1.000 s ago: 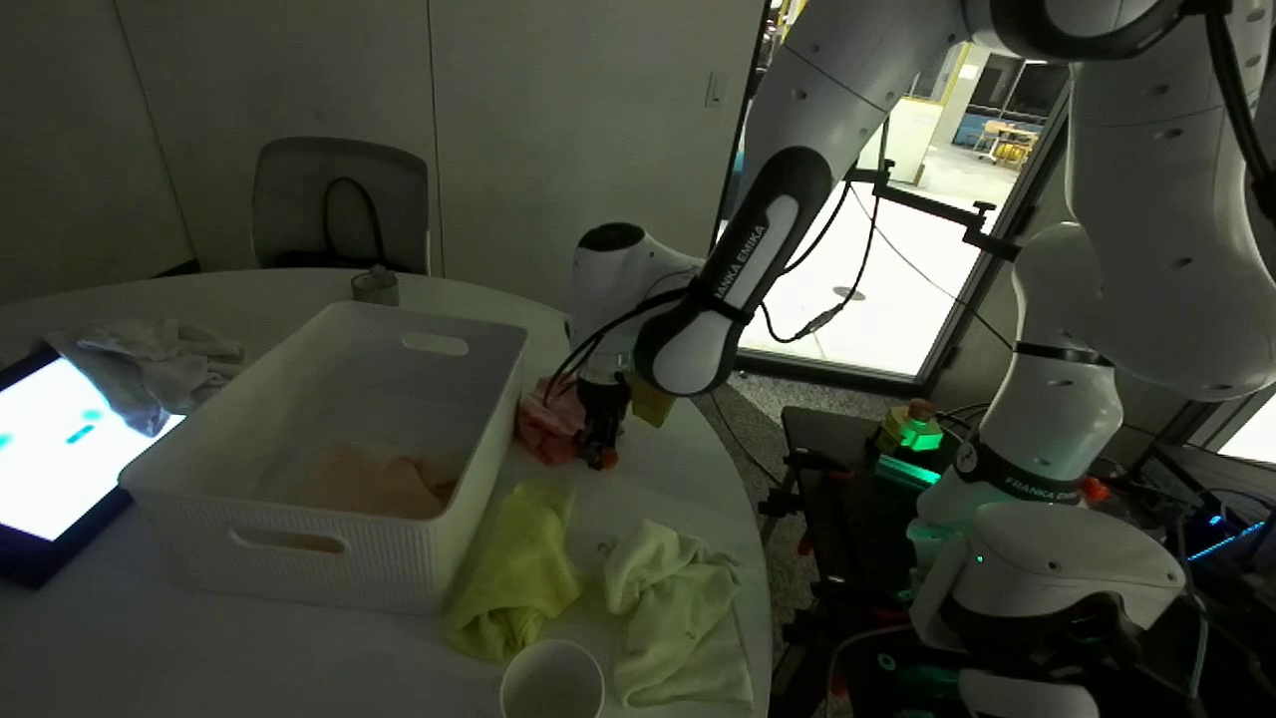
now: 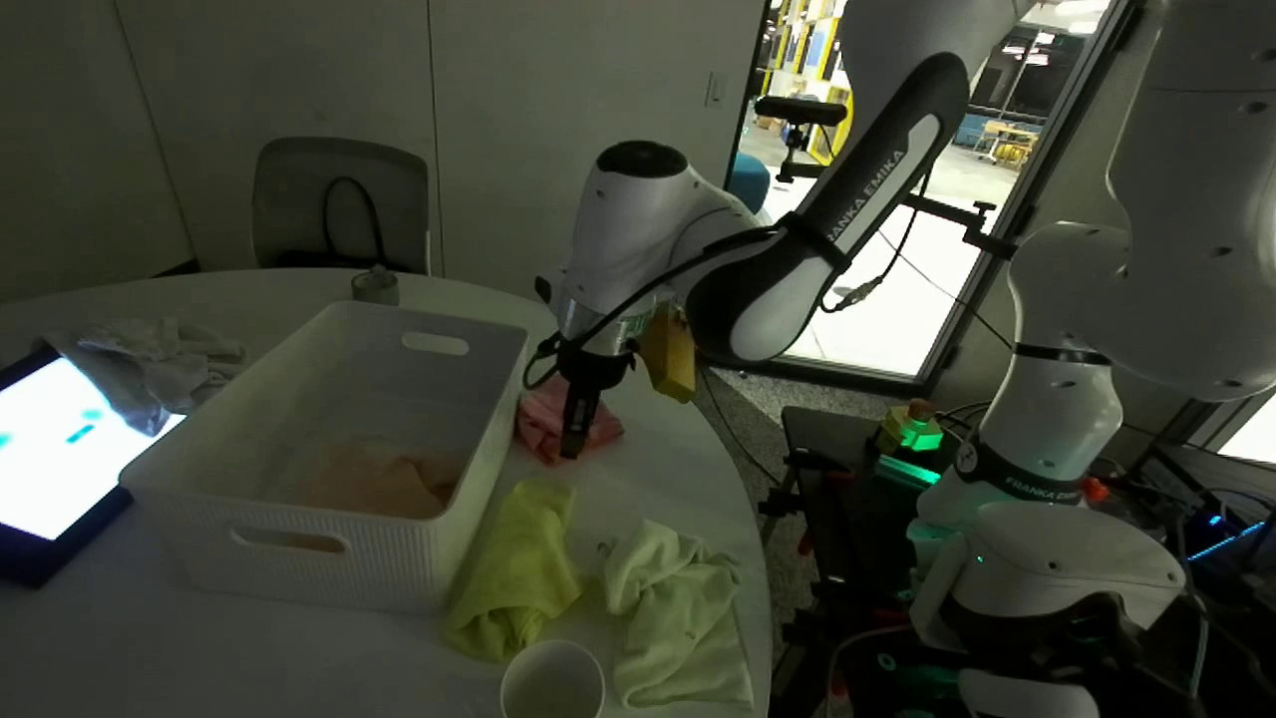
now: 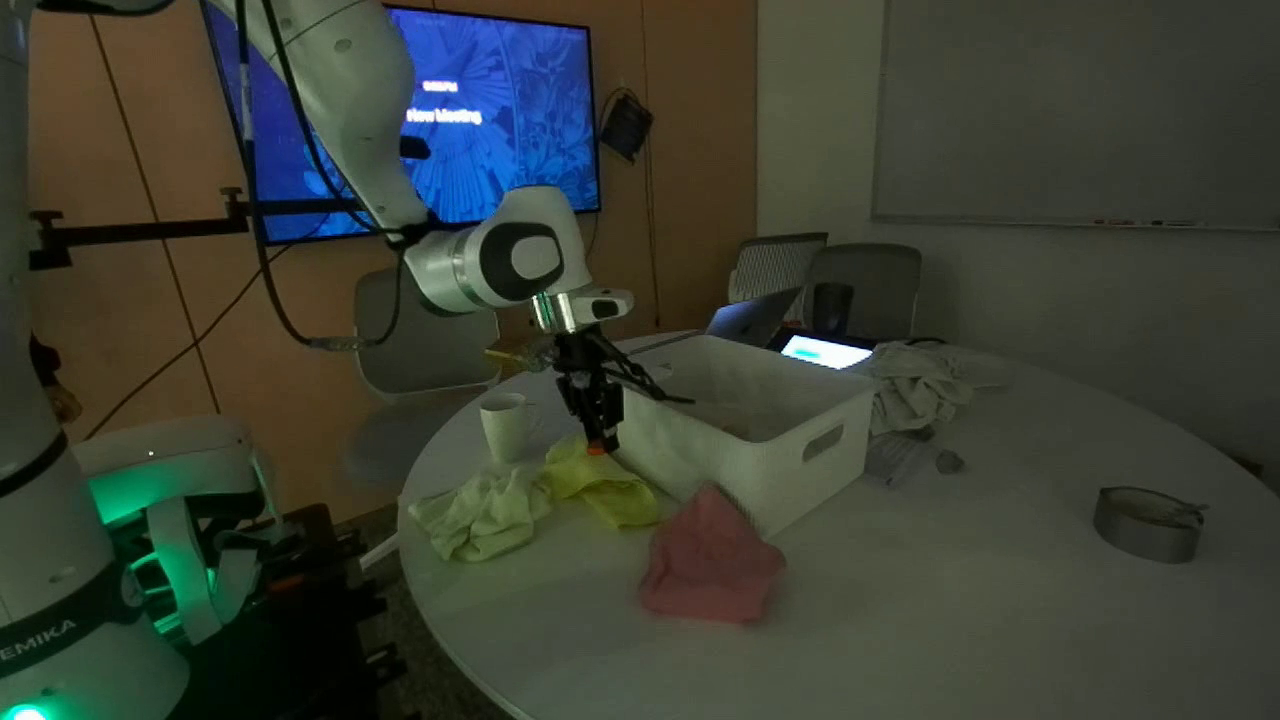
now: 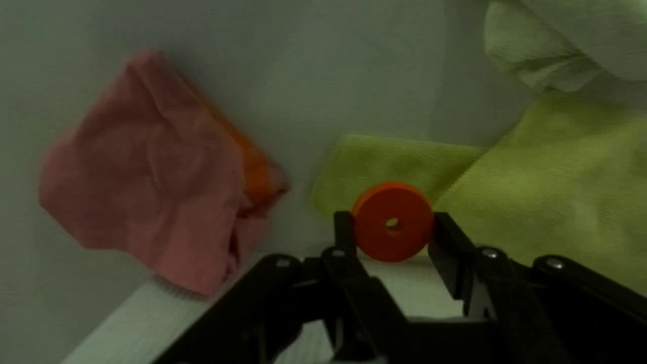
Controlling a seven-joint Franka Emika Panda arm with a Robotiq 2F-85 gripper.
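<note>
My gripper is shut on a small round orange-red disc [image 4: 388, 239] with a hole at its centre. In the second exterior view the orange edge of the disc [image 3: 596, 449] shows at the fingertips, above the table near the yellow-green cloth [image 3: 606, 486]. The pink cloth [image 4: 157, 176], with an orange patch showing in a fold, lies to the left of the fingers in the wrist view. A pale green cloth [image 2: 676, 610] is spread near the table edge. Beside the gripper stands the white bin [image 2: 323, 574], with a peach-coloured cloth [image 2: 377, 479] inside.
A white mug [image 3: 505, 428] stands near the pale green cloth. Grey cloth [image 2: 167, 359] partly covers a lit screen [image 2: 72, 455] left of the bin. A grey tape roll [image 3: 1148, 524] sits across the table, where much of the surface is bare.
The gripper has risen and shifted slightly towards the bin, carrying the disc, which sat lower by the pink cloth. Cloths and bin look unmoved.
</note>
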